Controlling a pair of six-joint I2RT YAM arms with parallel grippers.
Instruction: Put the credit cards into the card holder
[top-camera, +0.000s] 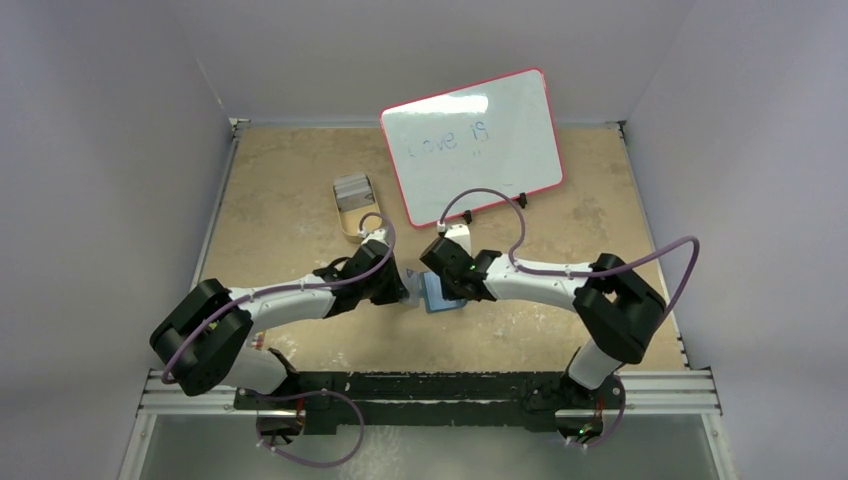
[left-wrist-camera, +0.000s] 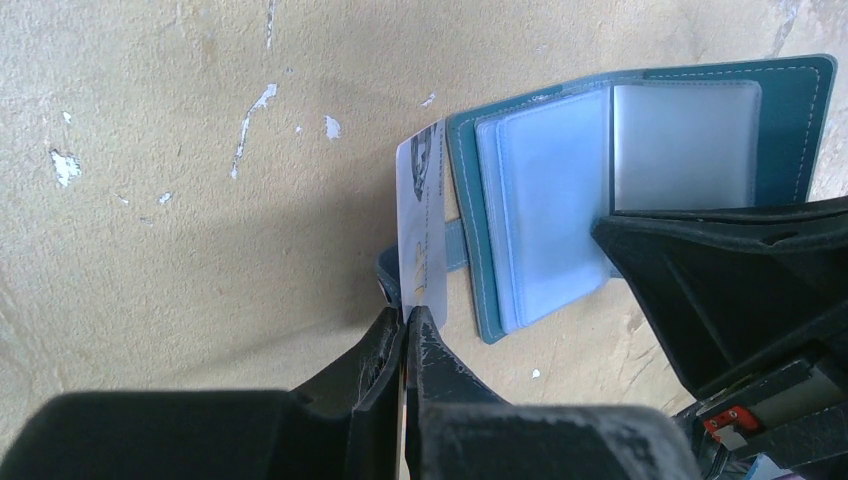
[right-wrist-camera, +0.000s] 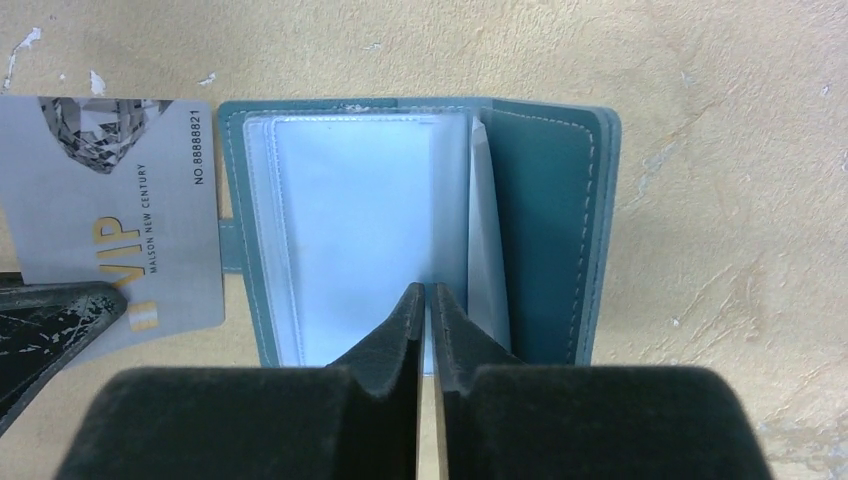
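The teal card holder (top-camera: 445, 302) (left-wrist-camera: 545, 200) (right-wrist-camera: 355, 230) lies open on the table, white sleeves up. Left of it, a silver VIP credit card (left-wrist-camera: 421, 200) (right-wrist-camera: 120, 220) is held by my left gripper (top-camera: 398, 292), shut on it. My right gripper (top-camera: 448, 290) is over the holder's sleeves, its tips close together with a narrow gap, at the loose right edge of the top sleeve; whether they touch it I cannot tell.
A tray (top-camera: 358, 220) with several grey cards stands behind the left arm. A whiteboard (top-camera: 490, 150) stands at the back. The table's front and sides around the arms are clear.
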